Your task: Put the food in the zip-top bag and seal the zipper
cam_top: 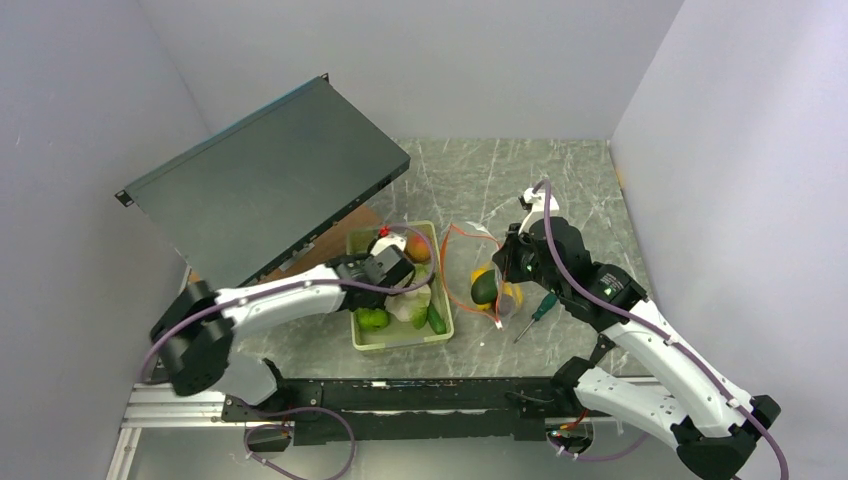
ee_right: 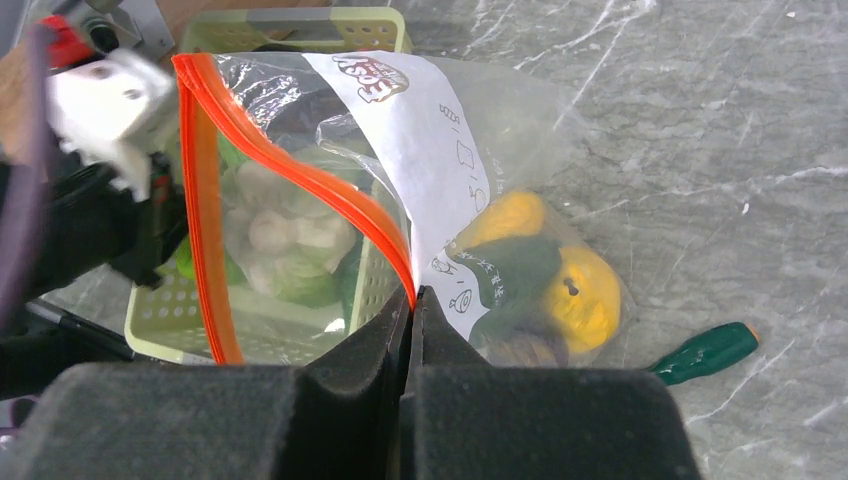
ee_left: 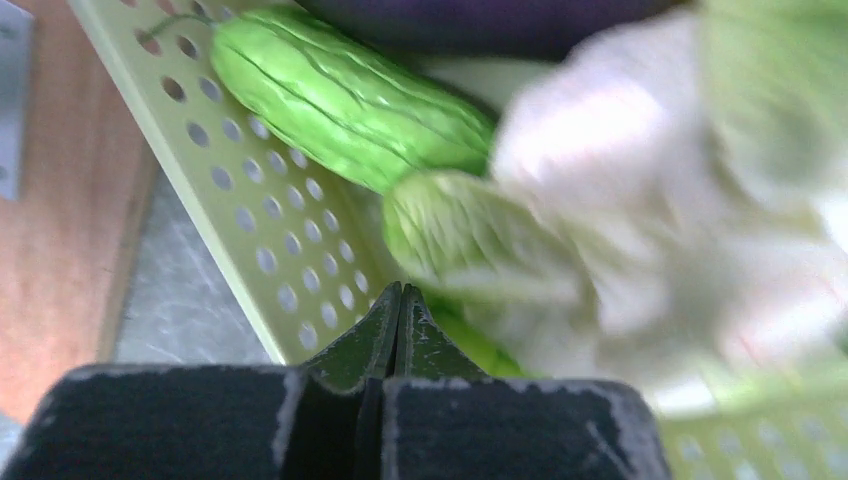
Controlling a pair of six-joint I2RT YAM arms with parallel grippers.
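The green basket (cam_top: 398, 341) holds vegetables: a bright green cucumber-like vegetable (ee_left: 340, 110), a pale leafy vegetable (ee_left: 650, 250) and a dark purple one (ee_left: 470, 18). My left gripper is shut low inside the basket's left part, nothing visible between its tips. The clear zip-top bag with orange edging (ee_right: 205, 230) stands open beside the basket, holding yellow and dark green items (ee_right: 580, 295). My right gripper is shut on the bag's rim, where the white label meets the orange strip.
A green screwdriver (cam_top: 542, 308) lies right of the bag. A tilted dark panel (cam_top: 270, 175) and a wooden board (cam_top: 330, 240) occupy the left. The marble worktop (cam_top: 540, 170) is clear at the back right.
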